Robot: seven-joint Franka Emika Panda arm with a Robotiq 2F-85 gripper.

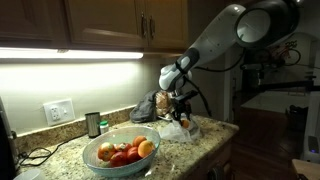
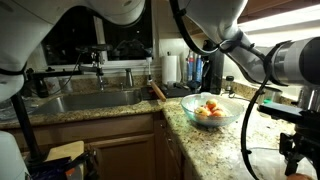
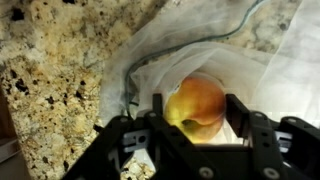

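Note:
A yellow and red peach (image 3: 195, 108) sits in a crumpled clear plastic bag (image 3: 150, 45) on the counter. My gripper points down over it, one of its fingers on each side of the fruit in the wrist view. The fingers stand apart by about the fruit's width. Whether they press on it, I cannot tell. In exterior view 1 the bag (image 1: 172, 132) lies near the counter's right end, below the gripper. Only part of the peach (image 2: 298, 176) shows at the lower edge of exterior view 2.
A large bowl (image 1: 103, 164) of several red and orange fruits stands on the counter, well away from the bag. Bags (image 1: 144, 107) and a dark canister (image 1: 93, 125) are by the wall. Speckled counter (image 2: 215, 146) lies bare between bowl and arm.

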